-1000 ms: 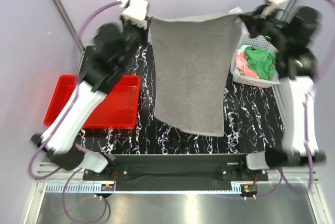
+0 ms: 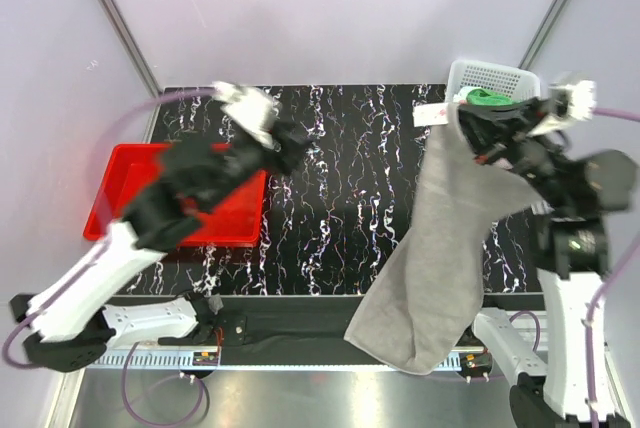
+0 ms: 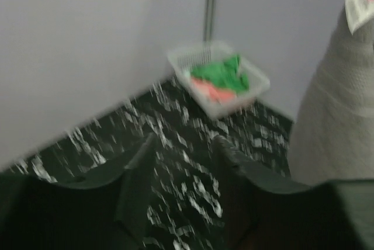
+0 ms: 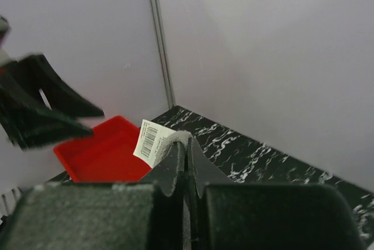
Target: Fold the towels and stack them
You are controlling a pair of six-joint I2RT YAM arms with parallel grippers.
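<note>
A grey towel [image 2: 430,258] hangs from my right gripper [image 2: 480,138] at the right of the top view, draping past the table's front edge. In the right wrist view its edge and white label [image 4: 149,142] show at the shut fingertips. My left gripper [image 2: 280,148] is apart from the towel over the mid-left table, its fingers parted with nothing between them. In the left wrist view the towel [image 3: 333,115] hangs at the right.
A red tray [image 2: 120,188] lies on the left of the black marble table [image 2: 340,148]. A white basket [image 2: 500,74] with green and pink cloths stands at the back right. The table's middle is clear.
My left gripper has let go of the towel and moved down in the view. The towel, stretched between both grippers before, now hangs from the right one, swung toward the front right.
</note>
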